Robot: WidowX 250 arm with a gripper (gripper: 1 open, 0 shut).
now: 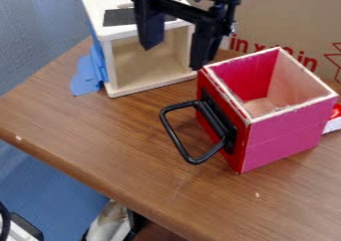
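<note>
My gripper [177, 41] hangs at the top centre, black, its two fingers apart with nothing seen between them, in front of a white open-fronted box [136, 78]. Right of and below it stands a red and pink open-topped box [277, 125], with a black handle [173, 135] on its front face.
The wooden table [120, 160] is clear at the front and left. A blue cloth [86, 77] lies left of the white box. A cardboard sheet [300, 26] stands behind, and a red-white item shows at the right edge.
</note>
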